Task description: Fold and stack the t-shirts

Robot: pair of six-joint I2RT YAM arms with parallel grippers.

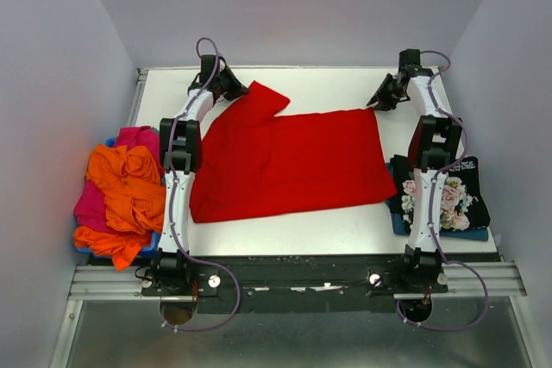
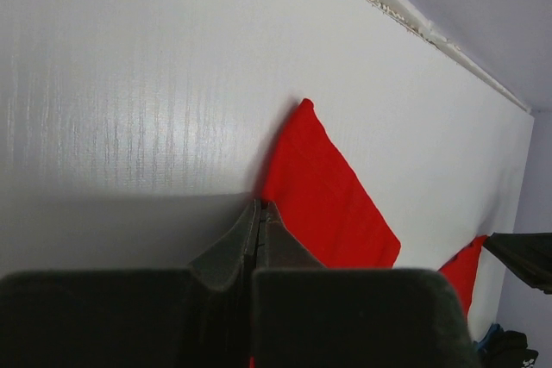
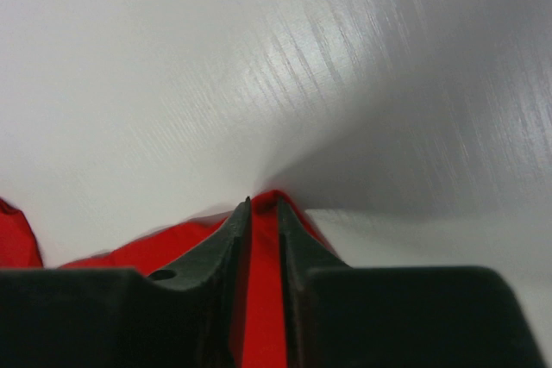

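A red t-shirt [image 1: 293, 161] lies spread on the white table [image 1: 345, 232]. My left gripper is shut on the shirt's upper left part, where red fabric meets its fingertips; whether cloth is between them is hard to tell. My right gripper is at the shirt's upper right corner [image 3: 276, 197], fingertips slightly apart around a small red fold.
At the left, a blue bin holds orange shirts [image 1: 125, 187] and pink ones [image 1: 138, 138]. At the right, a black floral shirt [image 1: 466, 191] lies on something blue. Bare table is along the back and front edges.
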